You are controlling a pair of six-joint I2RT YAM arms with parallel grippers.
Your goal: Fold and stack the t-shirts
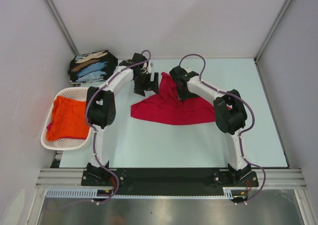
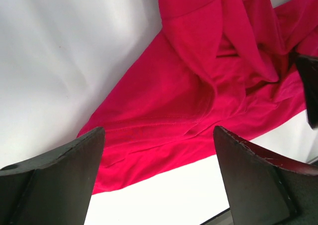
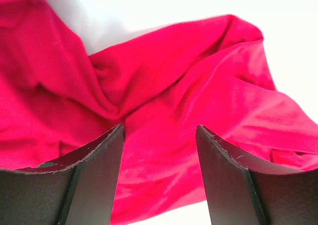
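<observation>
A crumpled red t-shirt (image 1: pixel 171 116) lies spread across the middle of the table, with loose folds toward its back side. My left gripper (image 1: pixel 148 90) is open above the shirt's left part; in the left wrist view the red cloth (image 2: pixel 154 96) shows beyond its widely parted fingers, with none gripped. Low over the shirt's middle is my right gripper (image 1: pixel 183 98), its fingers apart. In the right wrist view, folded cloth (image 3: pixel 164 115) runs across the gap between the fingers. Whether the fingertips touch the cloth is hard to tell.
At the left stands a white basket (image 1: pixel 45 135) with orange cloth (image 1: pixel 68 116) in it. A pile of folded shirts (image 1: pixel 93 67) sits at the back left corner. Bare table shows in front of the red shirt and at the right.
</observation>
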